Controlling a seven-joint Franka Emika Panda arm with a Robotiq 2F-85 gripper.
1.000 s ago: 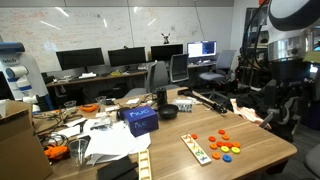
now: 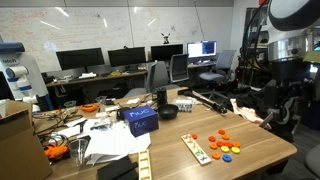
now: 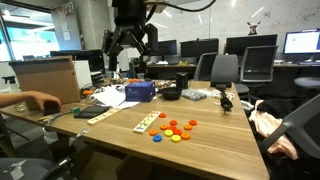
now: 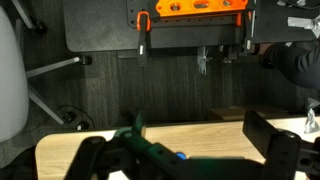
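Note:
Several small red, yellow and blue discs lie loose on the wooden table, among them a yellow disc (image 3: 176,138) and a blue disc (image 2: 227,158). Beside them rests a pale strip with a row of round spots (image 2: 196,149). My gripper is open and empty, its dark fingers spread wide in the wrist view. That view looks down past the table's edge to the floor, with a bit of blue disc (image 4: 181,155) showing between the fingers. In exterior view 2 the arm hangs high, well above the tabletop.
A blue box (image 2: 141,121) stands farther back, with papers (image 2: 108,143) and cables to its left. A second pale strip (image 2: 145,164) and a black flat item (image 2: 118,169) lie near the front. Bare wood (image 3: 215,155) surrounds the discs. A cardboard box (image 2: 20,145) stands at left.

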